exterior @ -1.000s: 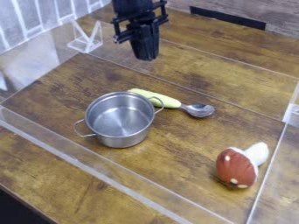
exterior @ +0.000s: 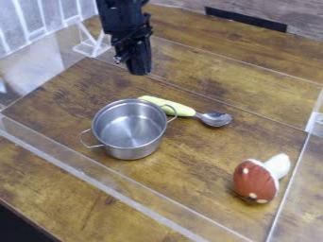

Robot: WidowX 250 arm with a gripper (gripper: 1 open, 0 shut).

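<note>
The black gripper (exterior: 131, 59) is at the top centre-left of the camera view, raised behind the pot; its finger state is hard to make out. A steel pot (exterior: 128, 139) with two handles sits on the wooden table (exterior: 76, 198). Behind it lies a metal spoon with a pale yellow-green handle, its bowl (exterior: 212, 119) at the right. A toy mushroom (exterior: 258, 181) with a red cap and white stem lies at the lower right.
Clear panels or edges border the table at left and right. The wood at the back right and the front left is bare.
The gripper has moved left and turned, so it looks narrower from this view. The pot, spoon and mushroom have not moved.
</note>
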